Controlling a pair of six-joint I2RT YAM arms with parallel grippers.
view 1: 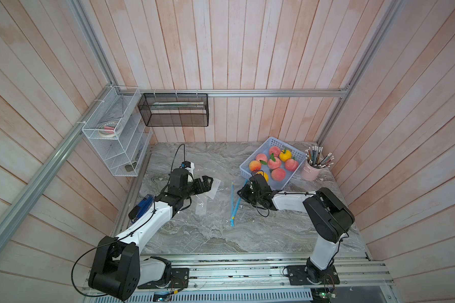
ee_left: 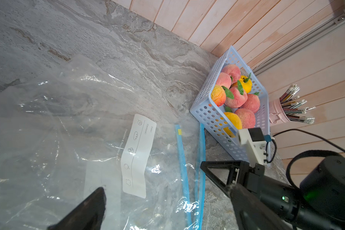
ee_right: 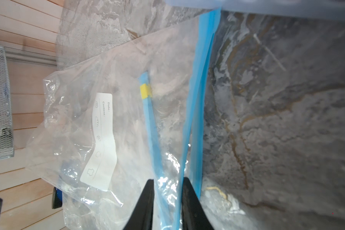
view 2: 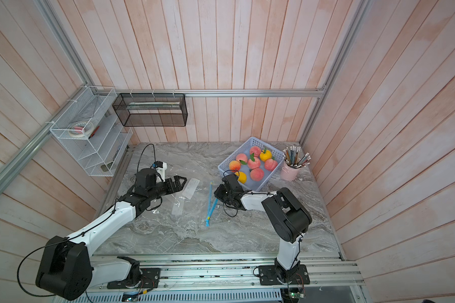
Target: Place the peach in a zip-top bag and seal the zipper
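Observation:
A clear zip bag [ee_left: 72, 145] with a white label [ee_left: 136, 153] and blue zipper strips [ee_right: 195, 95] lies on the grey marble table. My right gripper is at the zipper edge, fingers part open with a blue strip between or just behind them; contact is unclear. Above the bag, my left gripper [view 1: 203, 184] stands open with nothing in it. Peaches [ee_left: 235, 95] sit with other fruit in a light blue basket [ee_left: 214, 120] behind my right gripper.
A pink cup of brushes [view 1: 311, 171] stands right of the basket. A blue object [view 1: 144, 204] lies at the table's left edge. Wire shelves [view 1: 111, 136] and a mesh rack [view 1: 173, 110] hang at the back left. The front of the table is mostly clear.

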